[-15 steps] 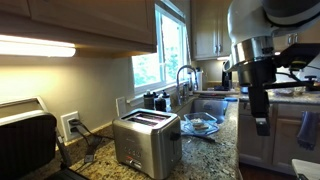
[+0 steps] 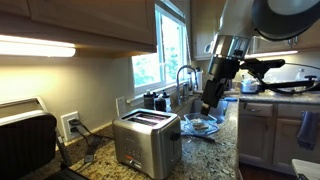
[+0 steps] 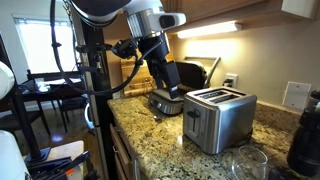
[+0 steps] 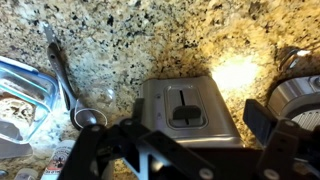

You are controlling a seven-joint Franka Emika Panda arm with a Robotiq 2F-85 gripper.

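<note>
A brushed-metal two-slot toaster [image 2: 148, 148] stands upright on the granite counter. In exterior view 2 the toaster [image 3: 220, 125] is below and to the right of my gripper [image 3: 135, 88]. My gripper is open and empty, pointing down, with its fingers spread apart. Between and beyond those fingers, the wrist view shows the toaster's end panel with its dark lever [image 4: 186, 112]. In exterior view 1 the gripper [image 2: 213, 97] hangs in the air to the right of the toaster, clear of it.
A clear container [image 4: 22, 105] and a dark-handled utensil [image 4: 62, 75] lie on one side; a dark ridged appliance [image 4: 298, 98] is opposite. A drinking glass [image 3: 247, 163] and black bottle [image 3: 306, 145] stand near the toaster. Cabinets [image 2: 90, 22] overhang the counter. Bare granite [image 4: 170, 35] lies beyond the lever end.
In exterior view 1 my arm has swung left toward the toaster, and the gripper's fingertips sit higher in the view than before. The toaster and counter items have not moved.
</note>
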